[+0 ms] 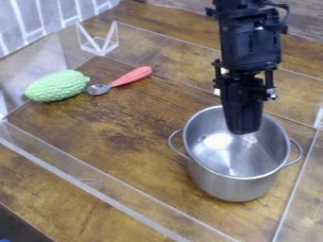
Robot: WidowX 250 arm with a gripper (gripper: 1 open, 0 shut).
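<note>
My gripper point(244, 100) hangs from the top right, above the rear of a steel pot point(233, 170) with two loop handles. A dark piece at its tip reaches down to the pot's opening; whether it is a held object or part of the gripper is unclear, and so is the state of the fingers. The pot's inside looks empty where visible.
A green bumpy corn-like toy point(57, 86) and a spoon with a red handle point(131, 76) lie at the left. Clear plastic edges border the wooden surface. The middle left of the wood is free.
</note>
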